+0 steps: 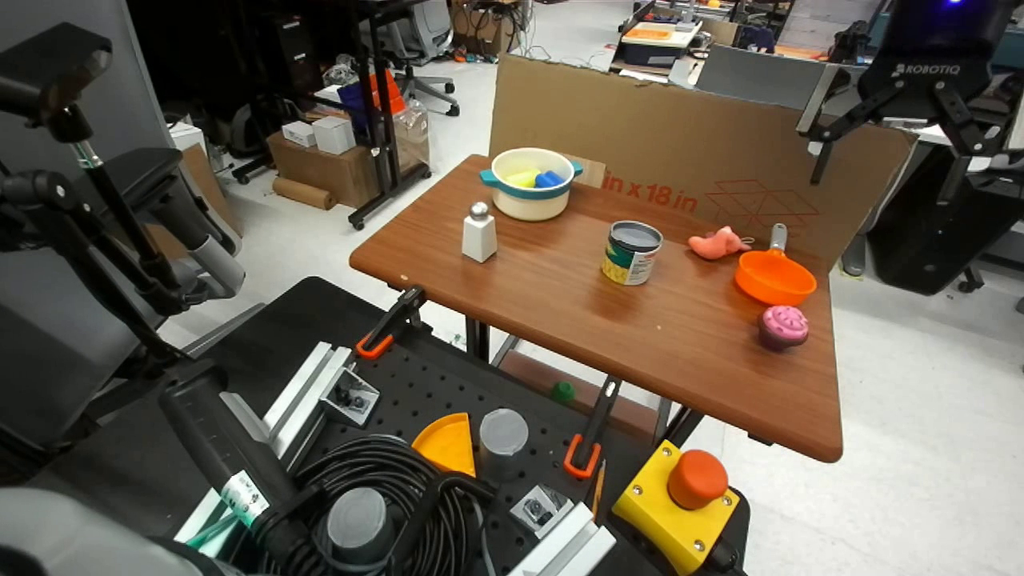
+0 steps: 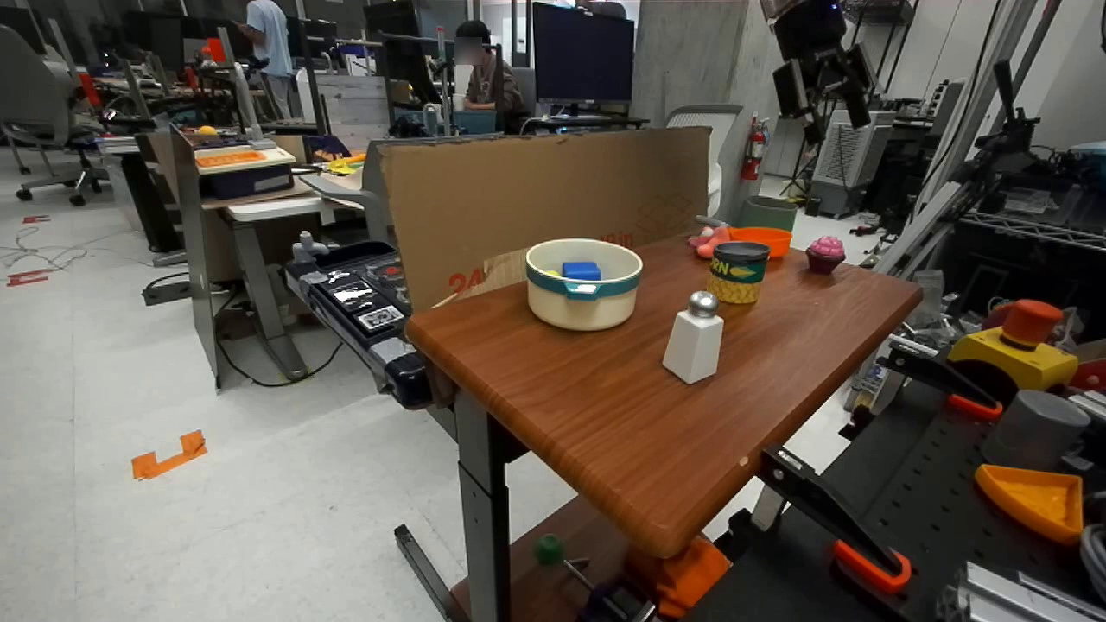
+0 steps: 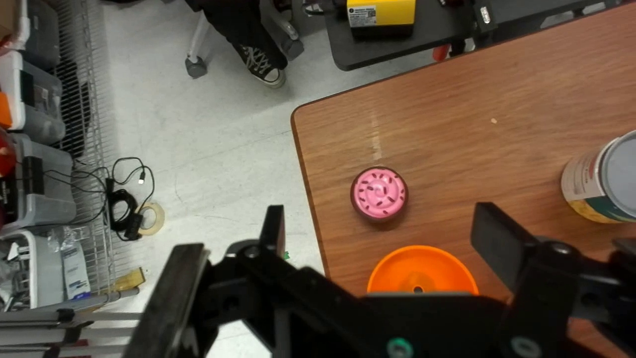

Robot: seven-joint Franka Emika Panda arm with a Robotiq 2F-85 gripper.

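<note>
My gripper stands open high over the right end of the table, nothing between its fingers. Below it, in the wrist view, a pink-topped cupcake (image 3: pixel 379 194) shows between the fingertips, well beneath them. The orange pan (image 3: pixel 422 268) lies just beside it, partly hidden by the gripper's body. To the right is the corn can (image 3: pixel 589 179). A pink toy (image 1: pixel 716 243) rests left of the pan in the first exterior view. Toward the far left stand a white shaker (image 1: pixel 479 234) and a cream pot (image 1: pixel 533 206) with yellow and blue items inside.
A cardboard sheet (image 1: pixel 653 134) walls off the table's back edge. Two clamps hang at the front edge, near a black pegboard cart (image 1: pixel 437 379) with a yellow-and-red stop button (image 1: pixel 686 499). Bare wood (image 1: pixel 538 288) lies along the table's front.
</note>
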